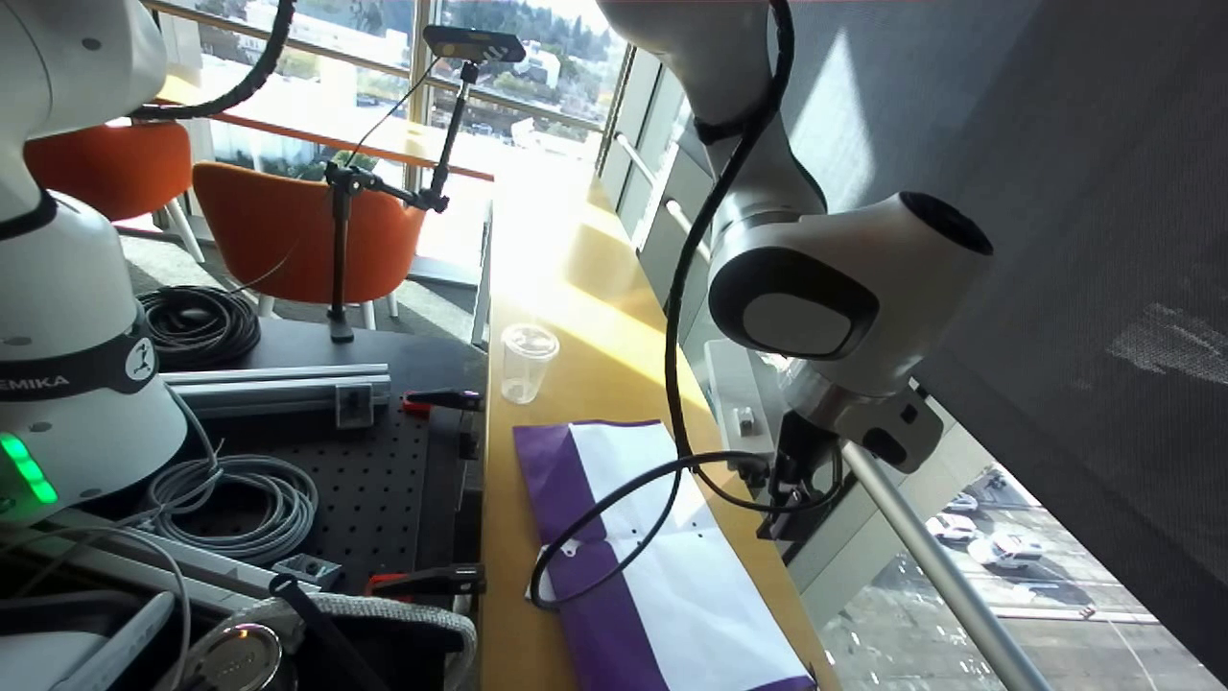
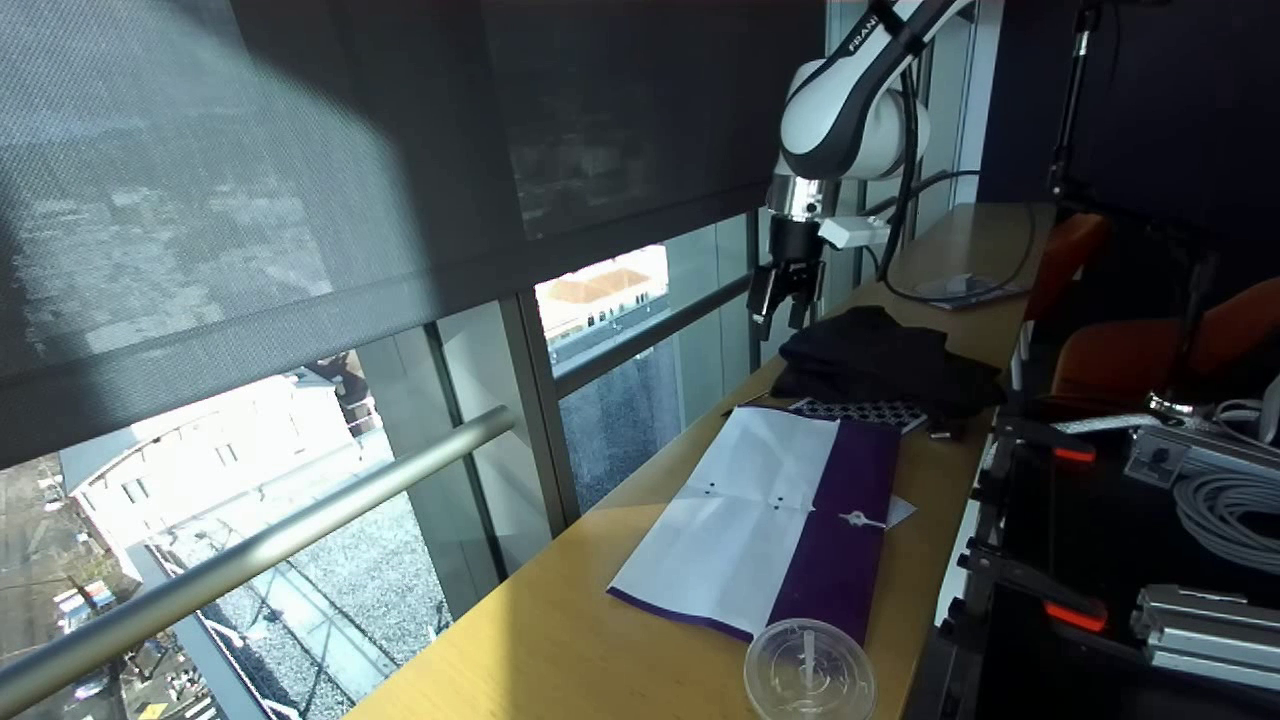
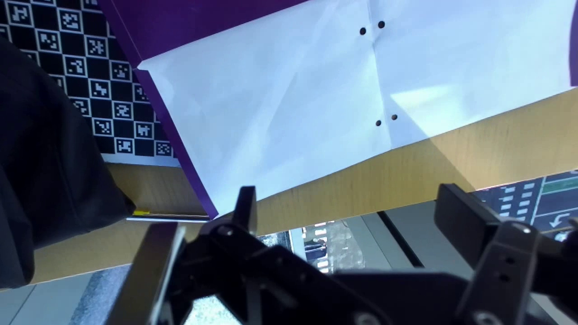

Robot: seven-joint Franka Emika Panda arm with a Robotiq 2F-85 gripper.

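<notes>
My gripper [image 2: 781,317] hangs over the window-side edge of the wooden table, fingers pointing down. In the wrist view its two fingers [image 3: 246,208] stand wide apart, with nothing between them. A flattened purple-and-white bag or sheet [image 3: 282,108], creased across its middle and with small holes, lies on the table. The gripper is above and beside its window-side edge, apart from it. Just past one end of the sheet is a dark cloth [image 2: 882,354], partly covering a black-and-white checkered board [image 3: 97,89]. A clear plastic cup [image 1: 529,363] with a lid stands beyond the other end.
The table [image 2: 540,648] is narrow, with window glass and a metal rail [image 2: 276,552] along one side. Opposite, a black bench with clamps [image 1: 443,399] and coiled cables adjoins it. A black cable [image 1: 673,345] loops down from the arm over the sheet.
</notes>
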